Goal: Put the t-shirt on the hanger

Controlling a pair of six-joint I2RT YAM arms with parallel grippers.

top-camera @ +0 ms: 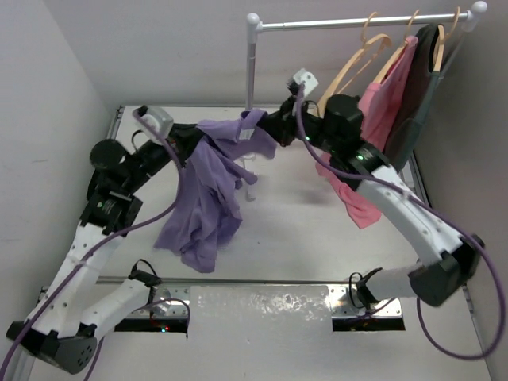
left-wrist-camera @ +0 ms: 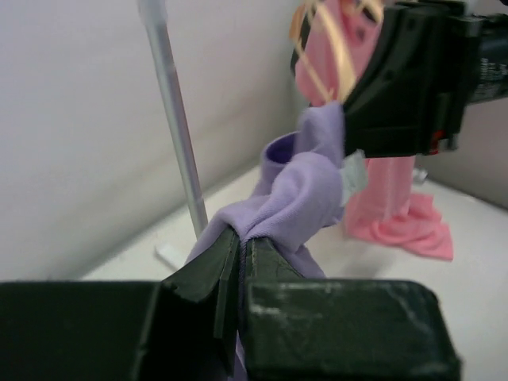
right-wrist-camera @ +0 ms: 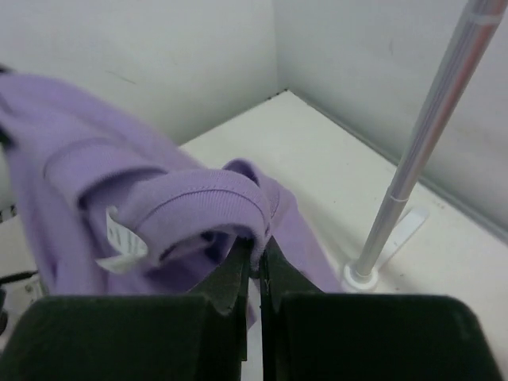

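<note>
The purple t-shirt (top-camera: 208,190) hangs in folds between both arms, raised off the table at its top edge. My left gripper is shut on a fold of it at the left. At the other end my right gripper pinches the collar edge, near a white label (right-wrist-camera: 123,242). Between the two grips the cloth is bunched and drawn fairly straight. A bare wooden hanger (top-camera: 349,67) hangs from the rack behind my right arm, which covers its lower part in the top view.
The white rack's rail (top-camera: 341,24) runs across the back right, its post (top-camera: 251,75) standing behind the shirt. A pink garment (top-camera: 387,103) and a dark garment (top-camera: 417,99) hang right of the bare hanger. The front middle of the table is clear.
</note>
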